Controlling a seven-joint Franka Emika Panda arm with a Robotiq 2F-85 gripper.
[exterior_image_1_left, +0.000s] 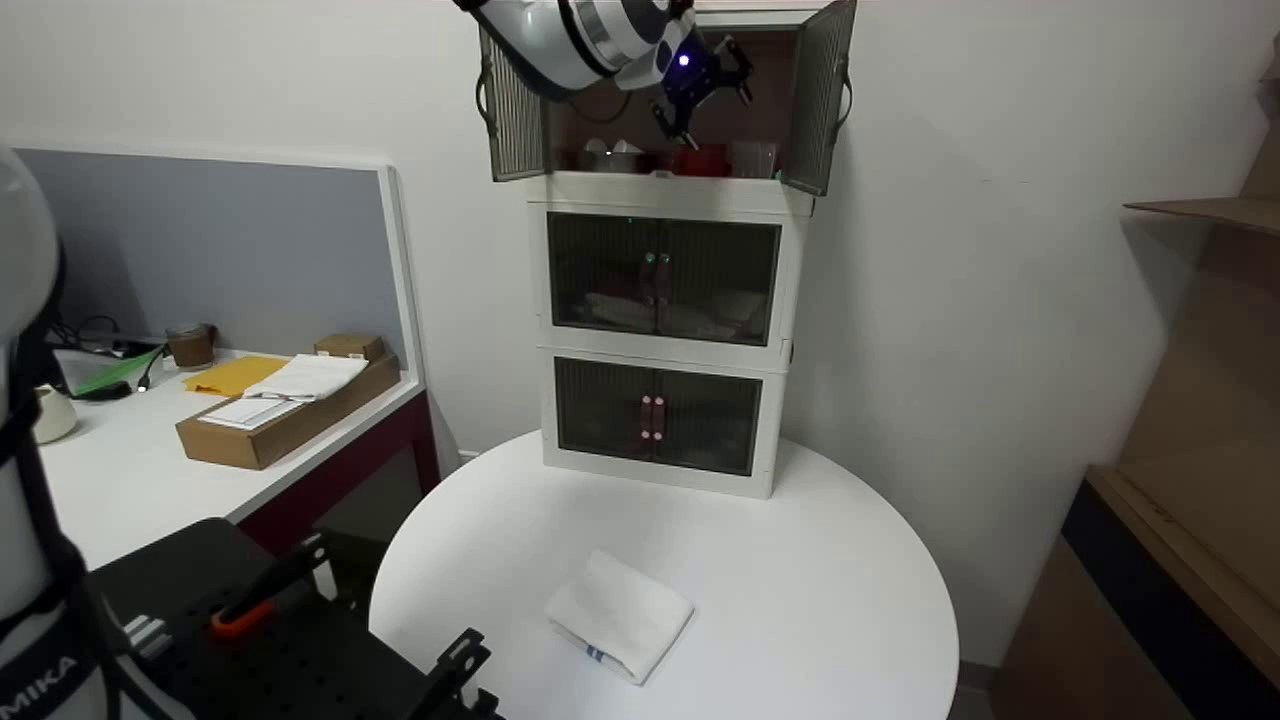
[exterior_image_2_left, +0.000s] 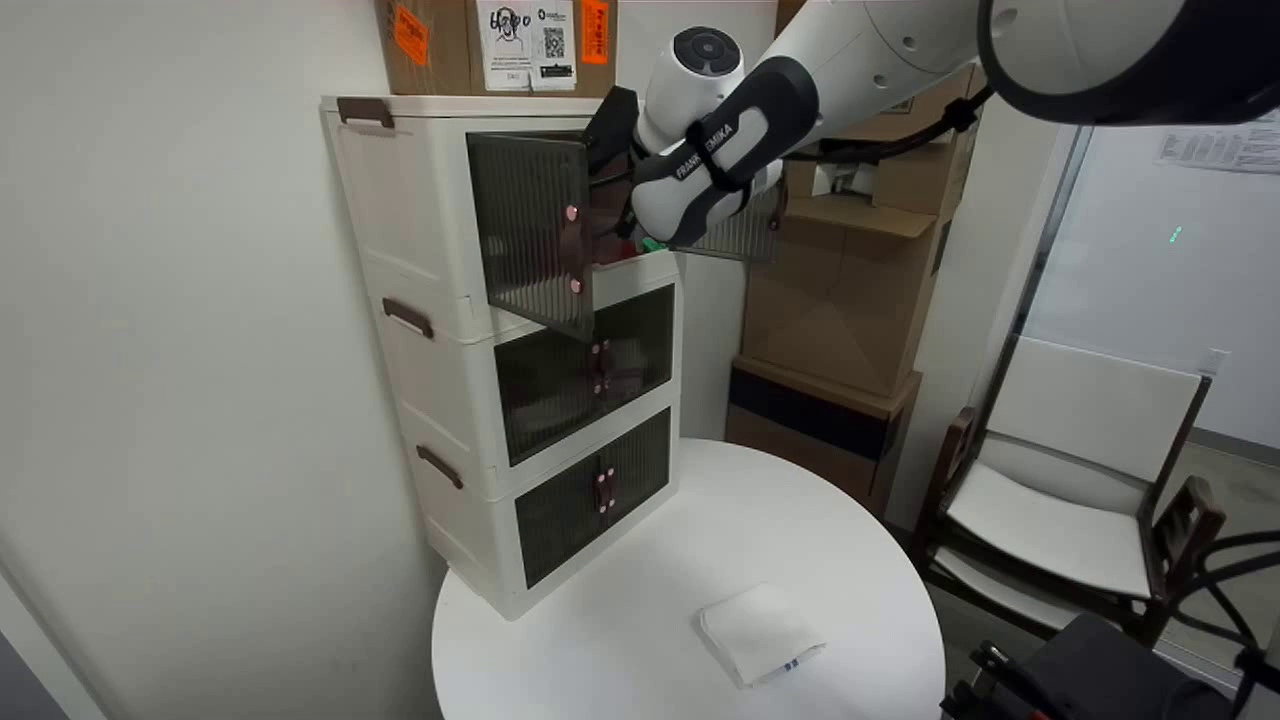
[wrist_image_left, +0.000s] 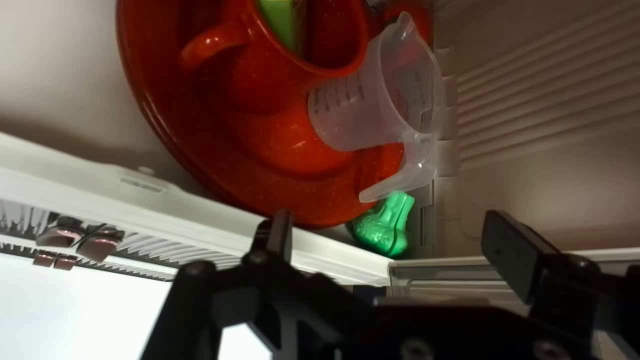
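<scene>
At the open top cabinet, my gripper (exterior_image_1_left: 720, 126) is open with nothing between its fingers. In the wrist view, a red-orange mug (wrist_image_left: 288, 57) with something green in it sits over a red plate (wrist_image_left: 180, 129). Beside the mug is a clear measuring cup (wrist_image_left: 351, 111) with a spout and handle. A shiny green object (wrist_image_left: 384, 228) lies in the shelf's front corner, close to the measuring cup's handle. From the wrist camera, the gripper spans the front edge of the shelf, its fingers well apart on either side of the green object.
Both top doors, left (exterior_image_1_left: 516, 114) and right (exterior_image_1_left: 822, 102), stand open around the arm. The two lower compartments are closed. A folded white cloth (exterior_image_1_left: 621, 614) lies on the round white table (exterior_image_1_left: 828, 576), otherwise clear. Metal-looking dishes (exterior_image_1_left: 609, 156) stand on the shelf's left.
</scene>
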